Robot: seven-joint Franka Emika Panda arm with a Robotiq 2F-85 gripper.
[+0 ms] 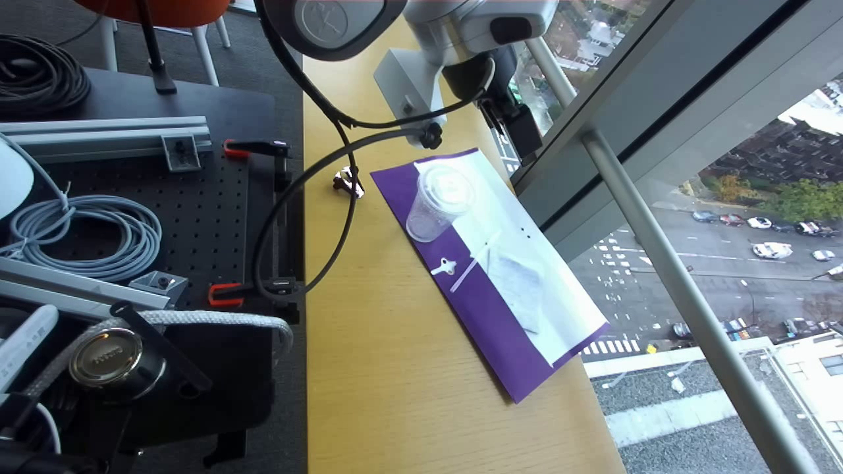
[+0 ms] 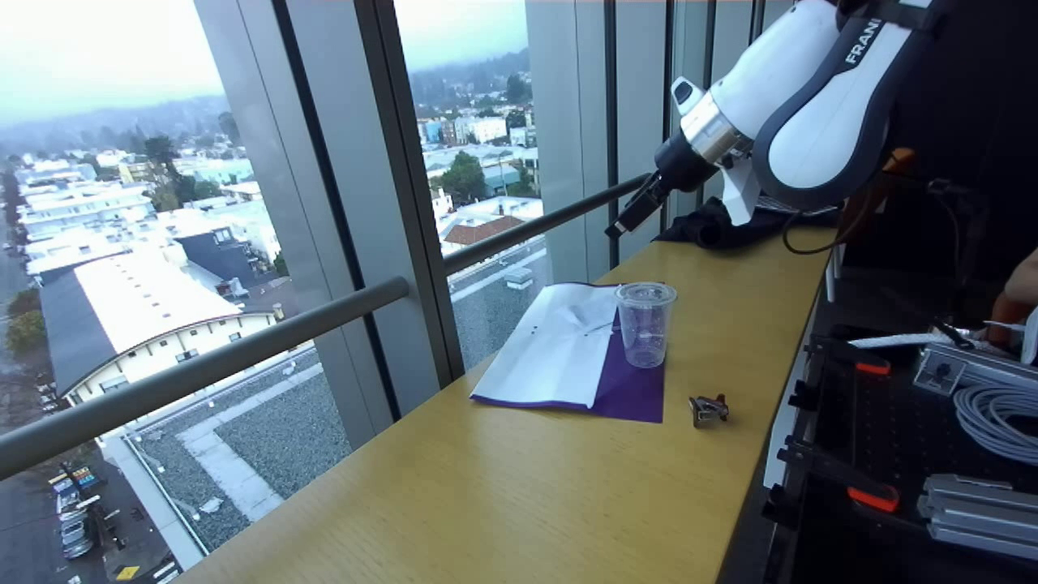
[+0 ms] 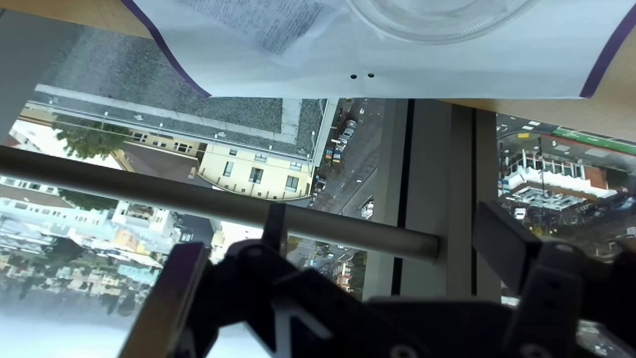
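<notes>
A clear plastic cup with a lid [image 1: 433, 214] stands upright on the purple and white sheet [image 1: 490, 328]; in the wrist view only part of its round rim [image 3: 438, 41] shows. A thin pale straw [image 1: 466, 274] lies across the sheet beside the cup. Beyond the sheet, near the window rail, my gripper [image 2: 615, 232] hangs in the air, angled downward. Its dark fingers are partly open in the wrist view, and nothing shows between them but the window scene behind the gripper.
A metal rail [image 1: 652, 229] and window posts stand close to the gripper. A small metal clip [image 2: 708, 410] lies on the wooden table near the cup. A thin napkin-like piece [image 1: 517, 292] rests on the sheet. The table's front stretch is bare.
</notes>
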